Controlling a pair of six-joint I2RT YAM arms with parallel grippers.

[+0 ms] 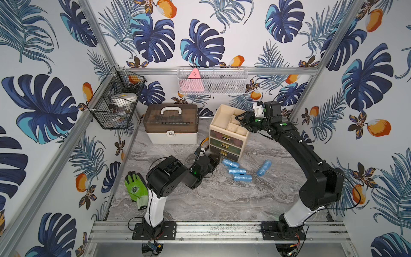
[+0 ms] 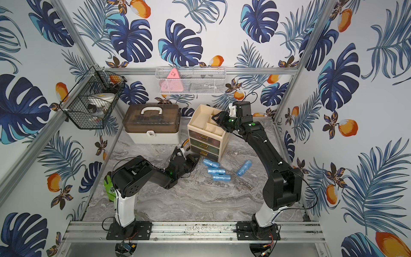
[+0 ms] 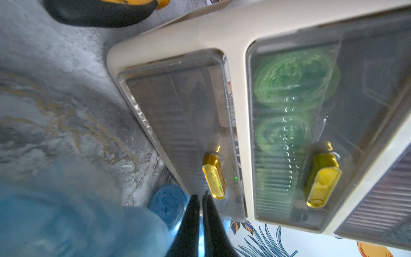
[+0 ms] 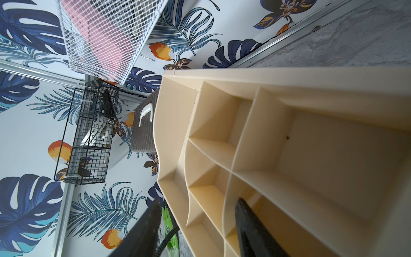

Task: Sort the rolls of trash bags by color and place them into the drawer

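Observation:
The cream drawer cabinet [image 1: 216,111] has three shut drawers with gold handles; green rolls show through the middle drawer [image 3: 291,77]. My left gripper is low at the bottom drawer [image 3: 175,111], its fingertips close under that gold handle [image 3: 214,175]; whether it grips anything is hard to see. My right gripper is over the cabinet's open top compartments [image 4: 329,158], fingers apart, nothing visible between them. Blue rolls [image 1: 242,177] [image 2: 243,168] lie on the table before and right of the cabinet.
A brown-lidded box [image 1: 171,128] stands left of the cabinet. A green glove [image 1: 136,189] lies at the front left. Wire baskets [image 1: 119,102] hang on the walls. The front middle table is clear.

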